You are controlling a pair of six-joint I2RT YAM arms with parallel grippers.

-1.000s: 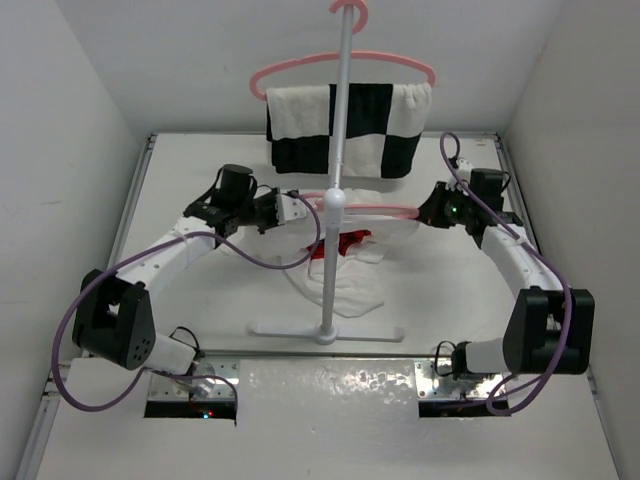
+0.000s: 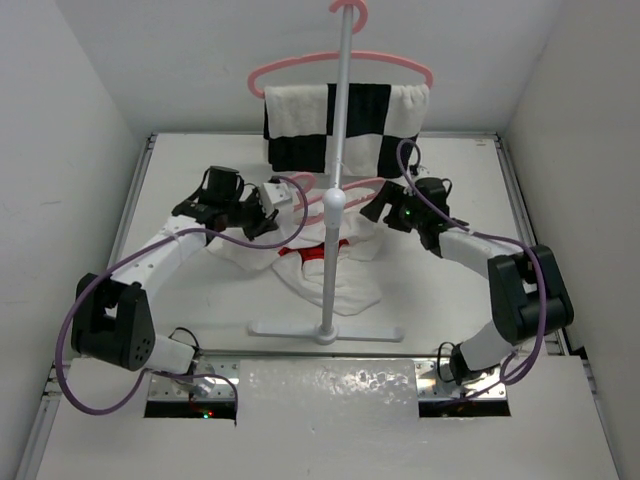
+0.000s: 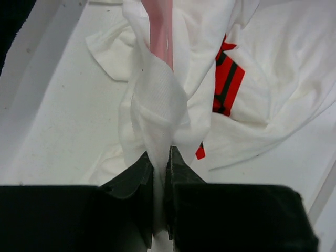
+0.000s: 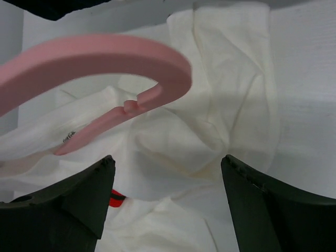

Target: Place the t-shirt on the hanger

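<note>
A white T-shirt with red and black print [image 3: 226, 84] lies bunched on the table behind the stand's pole. A pink hanger [image 4: 94, 52] rests among its folds. My left gripper [image 2: 262, 215] is shut on a bunched strand of white shirt fabric, with pink hanger showing inside the fabric just beyond. My right gripper [image 2: 388, 208] is open above the hanger's right end, with only hanger and shirt visible below and between its fingers in the right wrist view.
A white stand [image 2: 330, 270] rises in the centre front, its base [image 2: 280, 329] along the table edge. A checkered cloth [image 2: 300, 110] hangs on a pink hanger at the back. Bare table [image 2: 460, 170] is at the right.
My right gripper has moved left from the table's right side to over the hanger and opened. The hanger's left end has lowered slightly with my left gripper.
</note>
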